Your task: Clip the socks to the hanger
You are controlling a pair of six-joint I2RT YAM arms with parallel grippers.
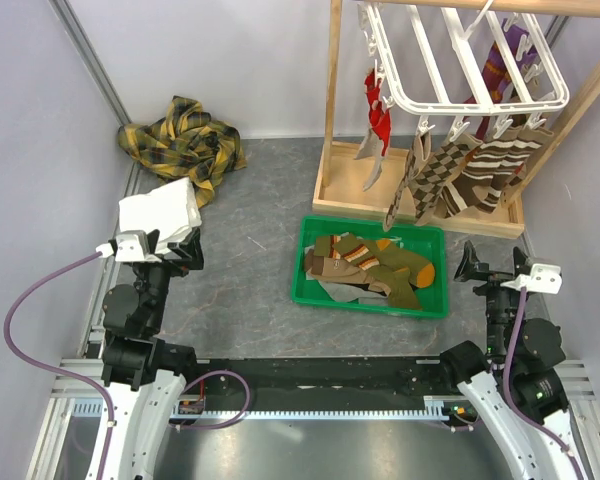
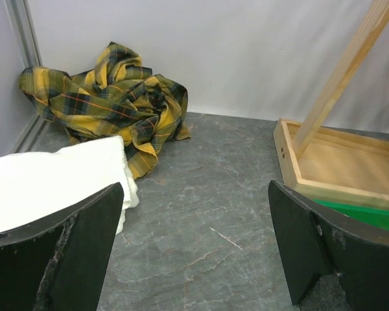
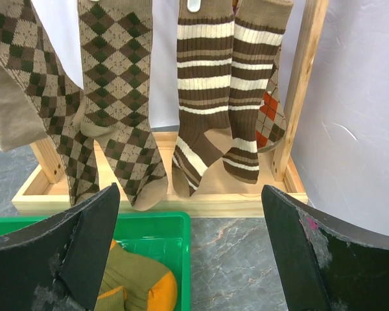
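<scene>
Loose socks (image 1: 368,268) in olive, brown and grey, some with orange patches, lie heaped in the green tray. Above the wooden stand hangs the white hanger (image 1: 458,108), its clips along the rim. Brown argyle socks (image 3: 117,71) and brown-and-cream striped socks (image 3: 204,74) dangle from its near side; a red-and-grey sock (image 1: 377,125) is on its left side. My left gripper (image 1: 170,250) is open and empty over the left floor, near the white cloth. To the right of the tray, my right gripper (image 1: 492,272) also stands open, nothing between its fingers, facing the hanging socks.
The green tray (image 1: 310,298) sits mid-table before the wooden stand (image 1: 342,190), whose posts rise at both sides. A folded white cloth (image 2: 58,181) and a yellow-black plaid cloth (image 2: 117,97) lie at the left. Grey floor between cloths and tray is clear.
</scene>
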